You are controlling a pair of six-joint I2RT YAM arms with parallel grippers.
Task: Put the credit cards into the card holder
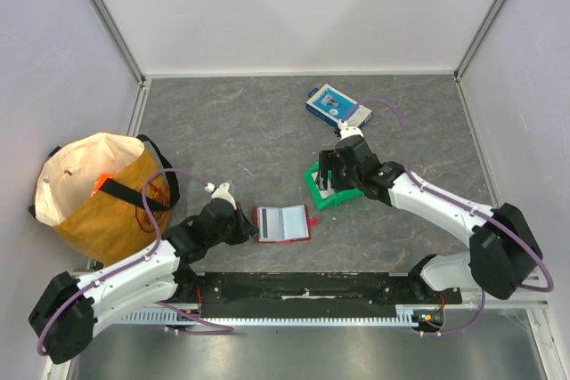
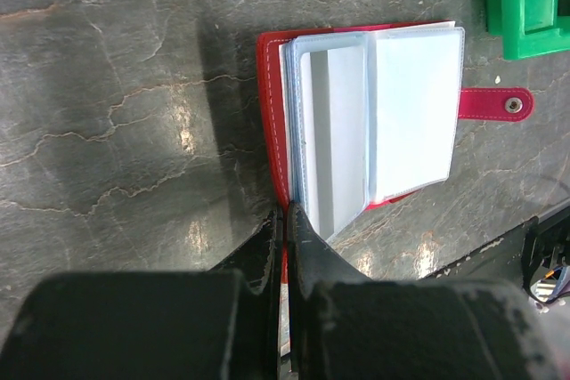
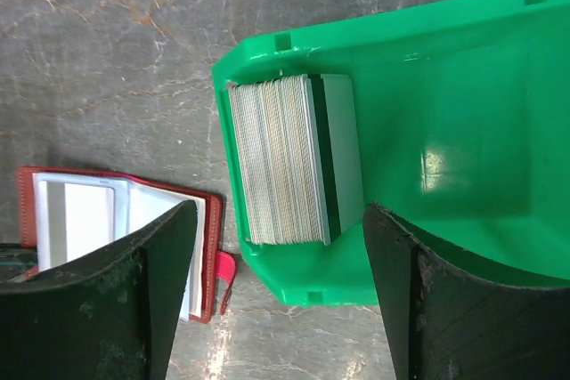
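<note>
The red card holder [image 2: 415, 117] lies open on the table, clear sleeves up, its snap strap pointing right. At its left edge my left gripper is shut, the fingertips touching or pinching the red cover; the view does not settle which. A row of credit cards [image 3: 280, 162] stands on edge, tightly stacked, at the left end of the green tray [image 3: 436, 166]. One dark stripe shows on the rightmost card. Over the tray hovers my right gripper, open, its fingers on either side of the stack in view, with nothing between them.
At the back of the table lies a blue and white box [image 1: 338, 107]. A yellow tote bag [image 1: 120, 186] stands at the left, beside the left arm. The table's left middle and right back are bare.
</note>
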